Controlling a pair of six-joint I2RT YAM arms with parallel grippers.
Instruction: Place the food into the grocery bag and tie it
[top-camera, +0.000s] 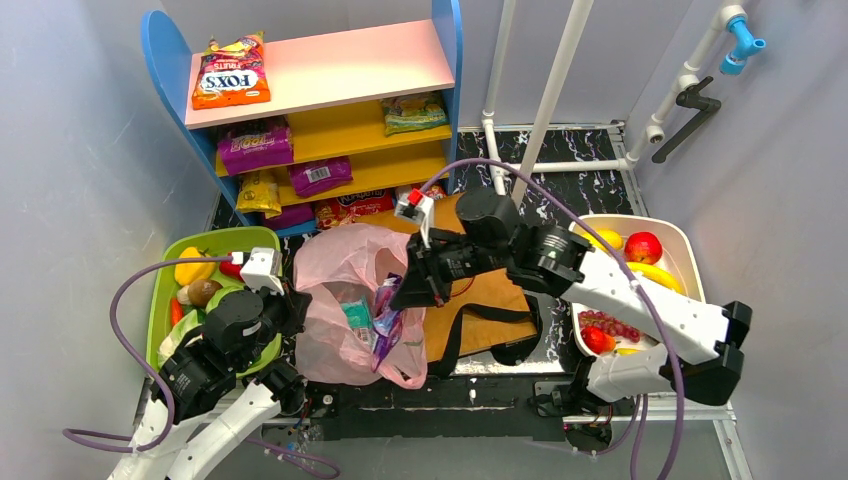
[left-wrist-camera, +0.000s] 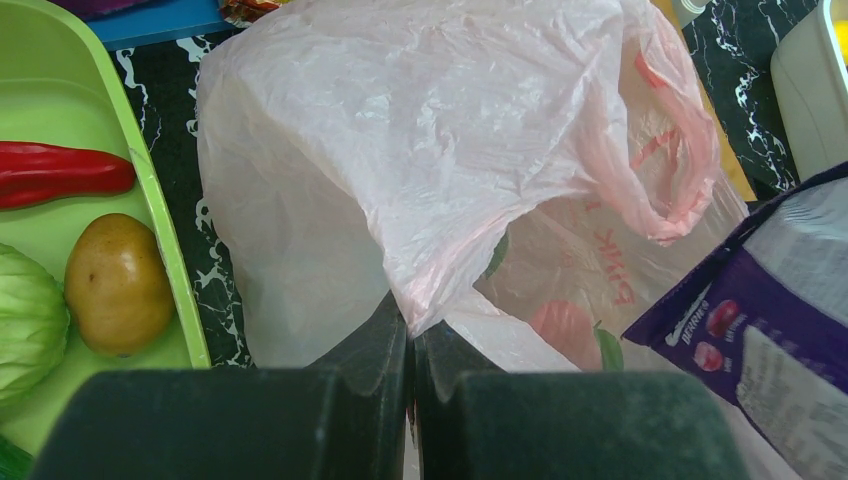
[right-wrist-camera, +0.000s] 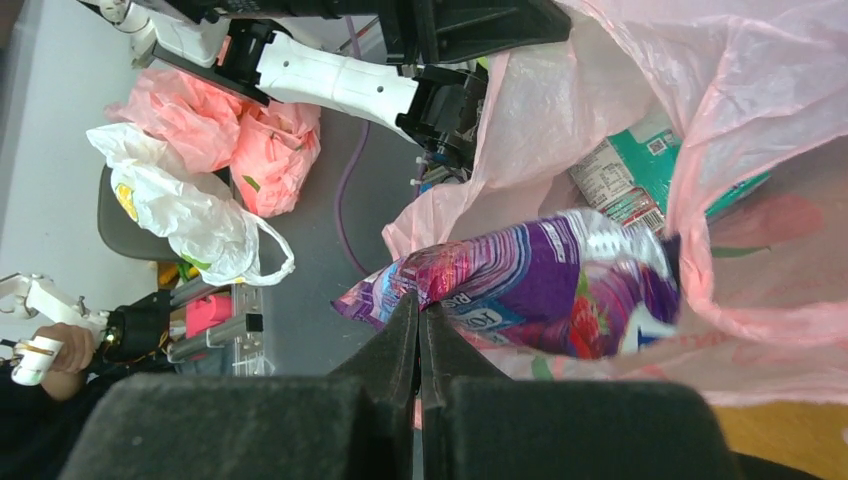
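The pink translucent grocery bag stands open in the middle, a teal packet inside it. My left gripper is shut on the bag's rim, pinching the thin plastic at its left side. A purple snack pouch hangs from my right gripper, whose fingers are shut on one end of it. In the top view this pouch is at the bag's mouth, over the teal packet. The left wrist view shows only part of the purple pouch, at its right edge.
A shelf with several snack packs stands behind. The green vegetable tub is at left, the white fruit tray at right. A brown bag with a black strap lies under and beside the grocery bag.
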